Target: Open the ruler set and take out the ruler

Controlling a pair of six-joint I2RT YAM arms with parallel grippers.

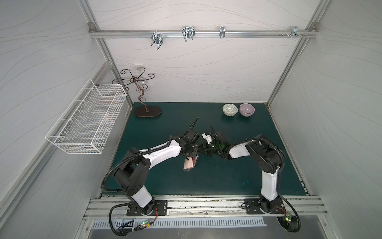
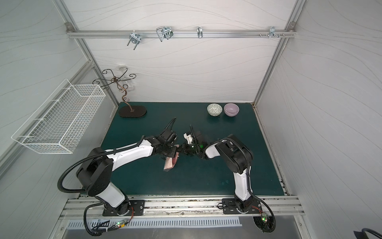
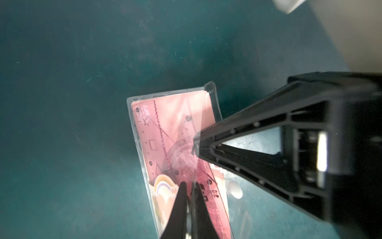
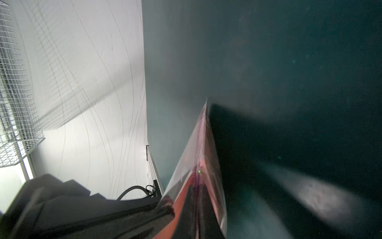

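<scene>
The ruler set (image 3: 171,111), a clear plastic sleeve with pink rulers and a rainbow card, is held between my two grippers above the table's middle; in the top left view its lower part (image 1: 189,163) shows below them. My left gripper is shut at the sleeve, its tips over the pink contents. My right gripper is shut along the sleeve's edge, which rises from between its fingertips; in the left wrist view its tip sits on the sleeve's right side. The thin plastic is pinched in both.
A patterned bowl (image 1: 229,109) and a lilac bowl (image 1: 246,109) stand at the back right. A metal stand (image 1: 147,111) is at the back left, a wire basket (image 1: 91,119) on the left wall. The table's front and sides are largely clear.
</scene>
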